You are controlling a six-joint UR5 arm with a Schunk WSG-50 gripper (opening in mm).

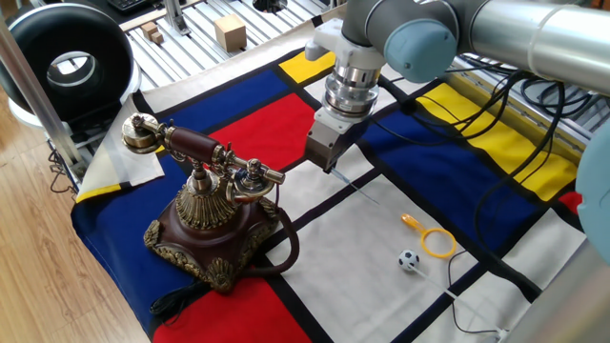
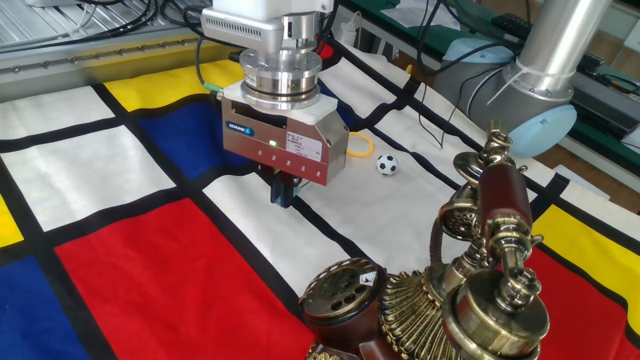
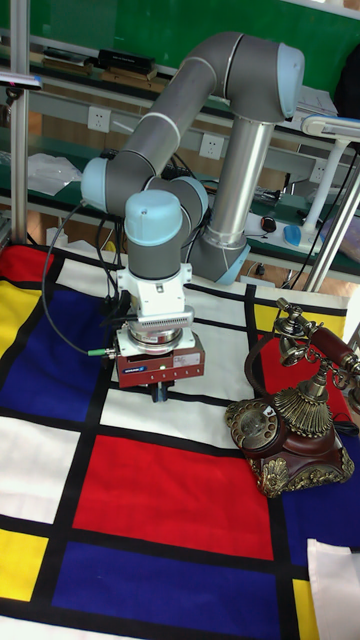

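Note:
My gripper points down over the pale part of the patterned cloth, its dark fingers close together; whether they are shut on anything is unclear. Beside the fingertips in exterior view 1 a thin, pale blue-grey rod slants across the white panel. Its near end is hidden by the gripper, so I cannot tell if it is held or lies on the cloth. Farther along the cloth are a yellow ring-shaped thing with a handle and a small black-and-white ball. An ornate brown and brass telephone stands apart from the gripper.
The telephone's raised handset is a tall obstacle. Black cables loop near the arm. In exterior view 3 the red panel of the cloth is bare. A cardboard box stands on slats beyond the cloth.

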